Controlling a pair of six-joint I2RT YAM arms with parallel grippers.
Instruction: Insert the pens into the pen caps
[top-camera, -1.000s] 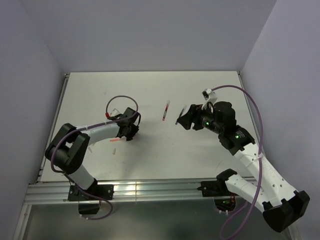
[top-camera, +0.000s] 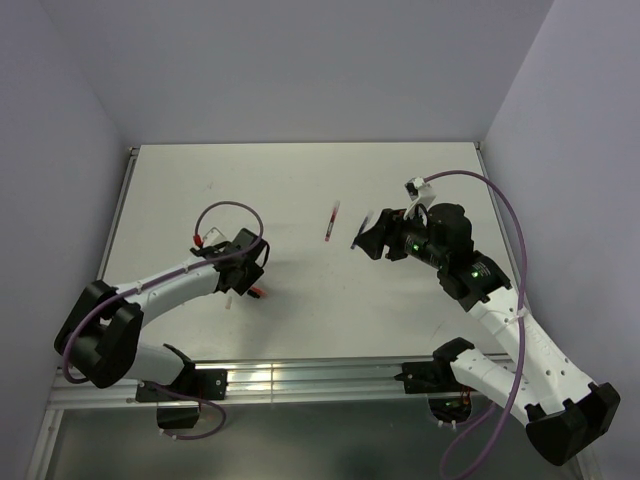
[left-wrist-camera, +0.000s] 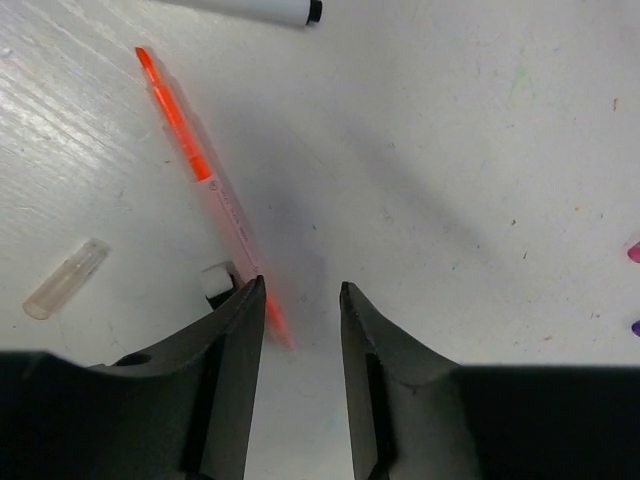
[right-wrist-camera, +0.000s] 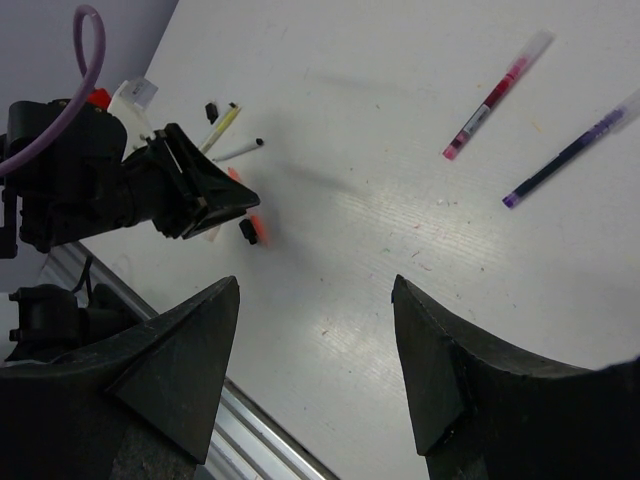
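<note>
An orange-and-pink pen (left-wrist-camera: 222, 205) lies on the table under my left gripper, which is open with nothing gripped. Its orange end passes just beyond the left fingertip, beside a small black-and-white piece (left-wrist-camera: 217, 282). Left of it lies a short clear cap (left-wrist-camera: 66, 279). A white marker (left-wrist-camera: 265, 8) with a black tip shows at the top of the left wrist view. My right gripper is open and empty, raised over the table's right side. A red pen (right-wrist-camera: 485, 115) and a purple pen (right-wrist-camera: 562, 158), each with a clear cap on, lie beyond it.
A yellow pen (right-wrist-camera: 222, 127) and a small black piece (right-wrist-camera: 211, 112) lie past the left arm. The table's middle (top-camera: 300, 300) is clear. A metal rail (top-camera: 310, 370) runs along the front edge.
My left arm has drawn back to the left and slightly toward the front, its fingers still over the orange pen's area. The right arm and the two capped pens have not moved.
</note>
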